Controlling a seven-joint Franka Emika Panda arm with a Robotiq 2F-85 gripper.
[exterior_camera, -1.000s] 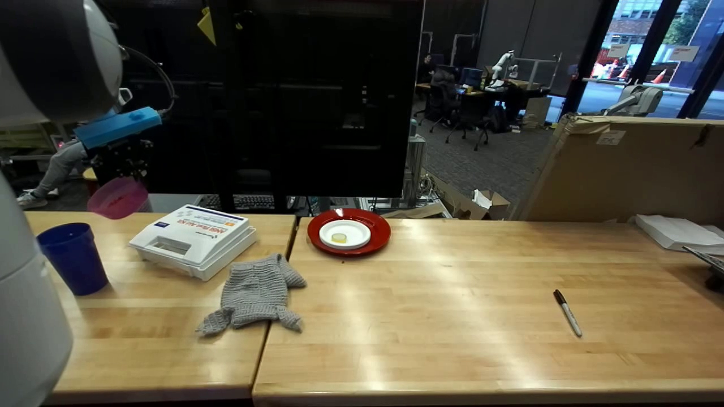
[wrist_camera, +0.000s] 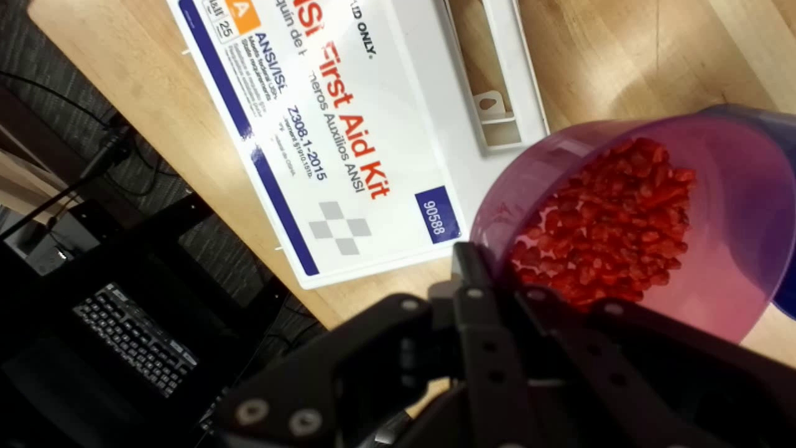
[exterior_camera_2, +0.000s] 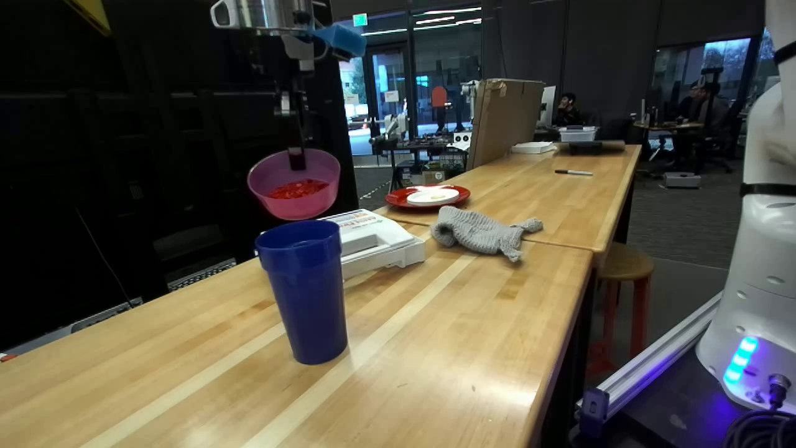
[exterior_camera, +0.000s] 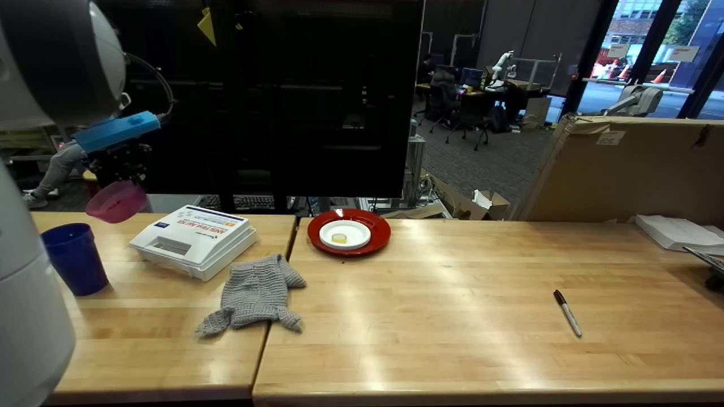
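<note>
My gripper [exterior_camera_2: 298, 158] is shut on the rim of a translucent pink bowl [exterior_camera_2: 326, 195], which hangs in the air tilted to one side. Small red pieces [wrist_camera: 608, 224] lie gathered inside it in the wrist view. One finger is inside the bowl's wall. A tall blue cup [exterior_camera_2: 308, 298] stands upright on the table; in exterior view 1 the bowl [exterior_camera: 116, 202] is above and behind this cup [exterior_camera: 76, 261], apart from it. From the wrist the cup is mostly hidden behind the bowl.
A white first aid kit [exterior_camera: 193, 237] lies near the cup, with a grey knitted cloth [exterior_camera: 256, 295] in front. Further along are a red plate [exterior_camera: 381, 234] bearing a small white plate [exterior_camera: 361, 237], and a marker [exterior_camera: 568, 314]. The right half of the table is mostly clear.
The gripper and bowl have dropped very slightly in exterior view 1. The bowl stays held, and the objects on the table stay where they were.
</note>
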